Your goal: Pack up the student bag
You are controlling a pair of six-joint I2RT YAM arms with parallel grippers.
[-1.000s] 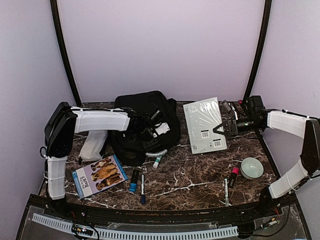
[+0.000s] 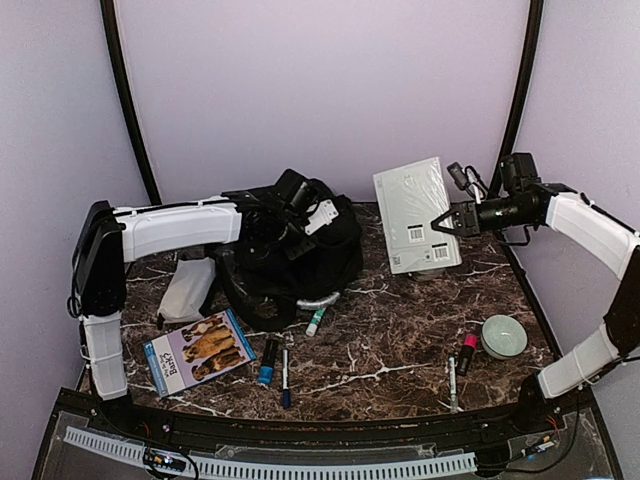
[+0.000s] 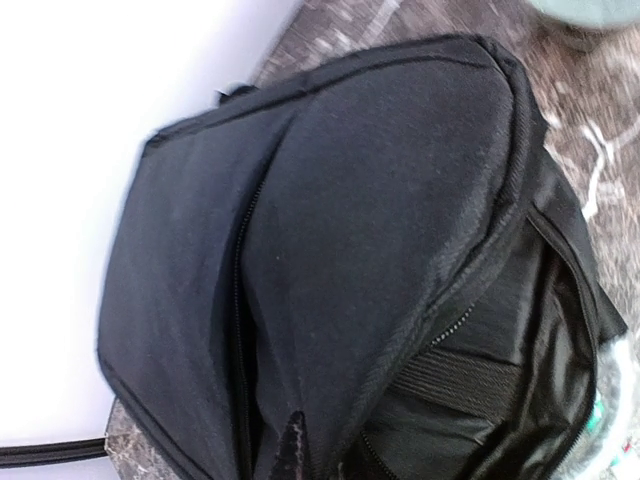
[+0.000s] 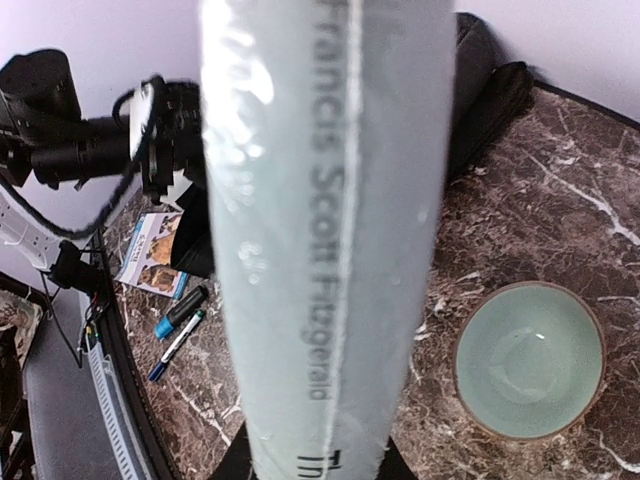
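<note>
The black bag [image 2: 340, 255] stands at the back, left of centre, with a gap in its opening visible in the left wrist view. My left gripper is shut on the black fabric along that opening, pulling it up into a fold. Its fingertips [image 3: 293, 440] show only at the bottom edge. On the right, my right gripper [image 2: 446, 222] is shut on a thin plastic-wrapped book [image 2: 408, 200], held above the table. The book's spine [image 4: 325, 250] fills the middle of the right wrist view and reads "Francis Scott Fitzgerald".
A dog-covered book [image 2: 205, 355], a white pouch [image 2: 187, 290], a blue-capped marker [image 2: 267, 362], a pen [image 2: 286, 375] and a small tube [image 2: 315, 322] lie around the bag. A bowl [image 2: 503, 337] and a pink-capped marker [image 2: 467, 352] sit front right. The middle of the table is clear.
My left gripper has lifted the bag's fabric. The right gripper has risen with the book.
</note>
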